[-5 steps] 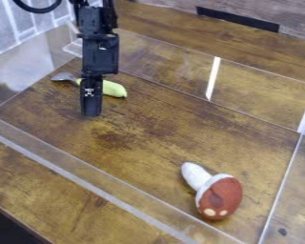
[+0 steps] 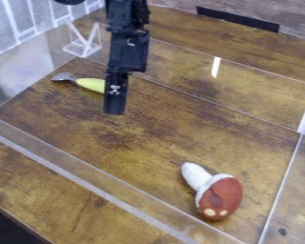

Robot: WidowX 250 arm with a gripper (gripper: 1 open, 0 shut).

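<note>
My dark gripper (image 2: 114,103) hangs over the wooden floor of a clear-walled tray at the upper left, shut, with nothing seen between its fingers. Just behind and left of it lies a yellow-green object (image 2: 91,84), partly hidden by the gripper, with a silver utensil (image 2: 66,77) at its left end. A red-capped toy mushroom (image 2: 216,195) with a white stem lies at the lower right.
Clear walls (image 2: 299,172) border the wooden surface. A clear plastic stand (image 2: 84,40) stands at the back left. The middle and right of the tray are open except for the toy mushroom.
My gripper has moved to the right and slightly up in view, uncovering more of the left part of the yellow-green object and covering its right end.
</note>
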